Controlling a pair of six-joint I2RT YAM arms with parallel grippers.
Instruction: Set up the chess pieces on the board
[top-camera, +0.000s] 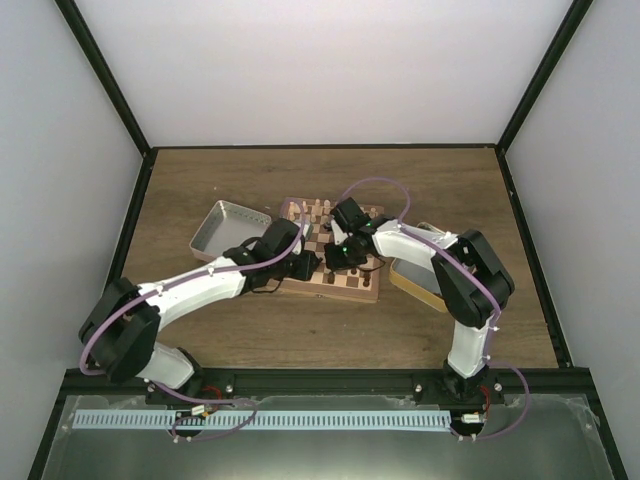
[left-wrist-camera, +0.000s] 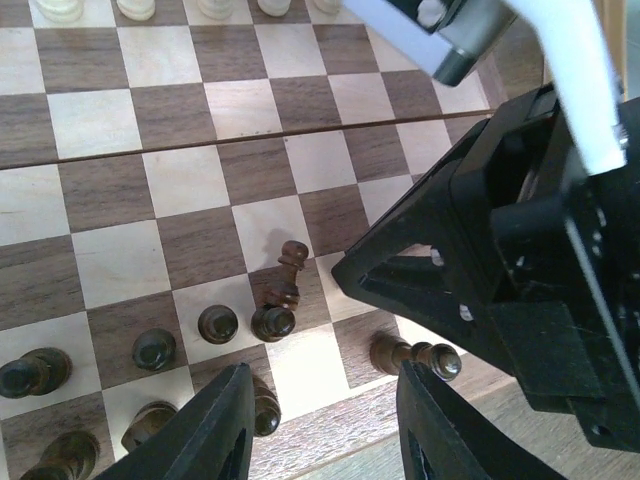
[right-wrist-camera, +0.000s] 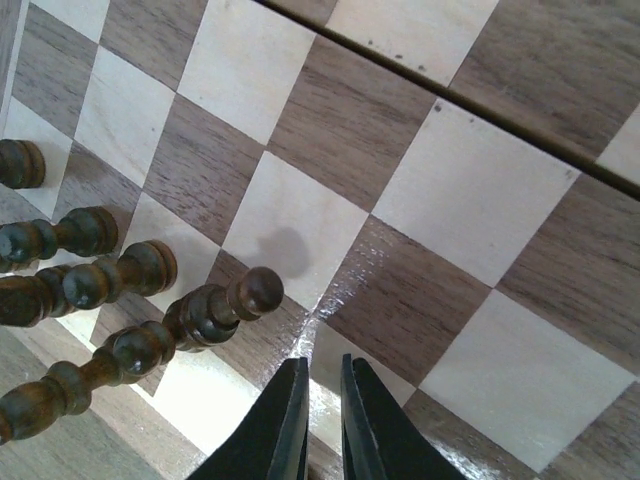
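Note:
The chessboard (top-camera: 340, 285) lies centred, light pieces along its far rows and dark pieces on the near rows. In the left wrist view my left gripper hangs open over the dark pieces, among them a dark piece (left-wrist-camera: 151, 349) and a taller dark piece (left-wrist-camera: 287, 290). My right gripper has its fingers slightly parted beside a dark piece (right-wrist-camera: 222, 310), with no piece visible between them. The right gripper's body shows at the right in the left wrist view.
A silver tray (top-camera: 210, 235) stands left of the board and a yellow-rimmed tray (top-camera: 430, 295) right of it. Both arms are close together over the board. The front of the table is clear.

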